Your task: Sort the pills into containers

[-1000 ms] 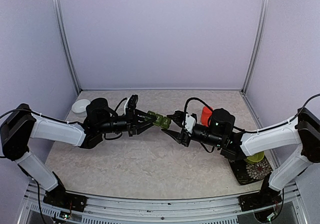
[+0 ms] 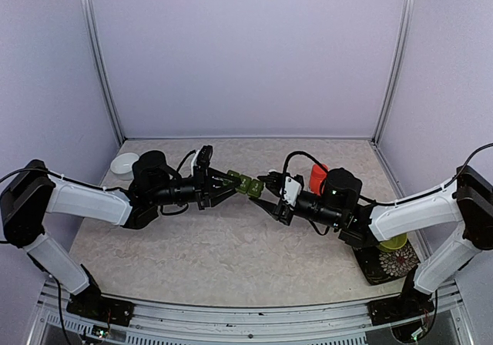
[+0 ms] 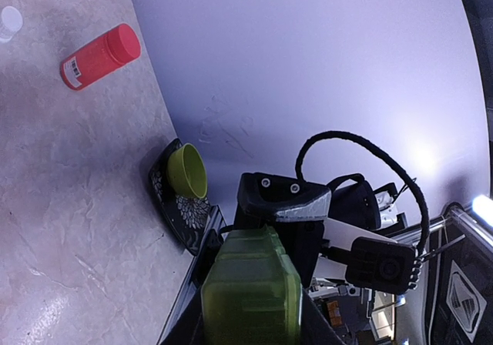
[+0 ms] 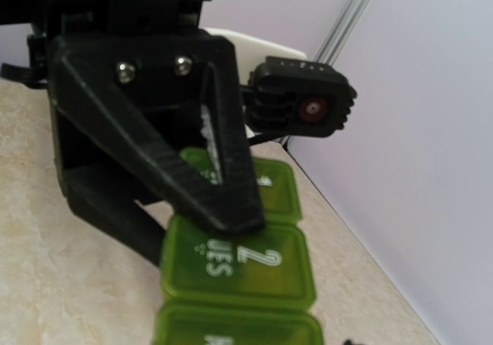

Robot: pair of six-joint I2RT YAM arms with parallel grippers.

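A green pill organizer (image 2: 245,183) with numbered lids hangs over the table centre between both grippers. My left gripper (image 2: 227,187) is shut on its left end; in the left wrist view the organizer (image 3: 251,299) fills the bottom middle. My right gripper (image 2: 264,191) is at its right end, shut on it; in the right wrist view a black finger lies over the lids of the organizer (image 4: 239,264), beside the one marked 2.
A red bottle (image 3: 92,60) with white cap (image 3: 9,23) nearby stands behind the right arm. A yellow cup (image 3: 186,172) sits on a patterned dark tray (image 2: 377,268) at right. A white bowl (image 2: 123,162) is at back left. The front middle is clear.
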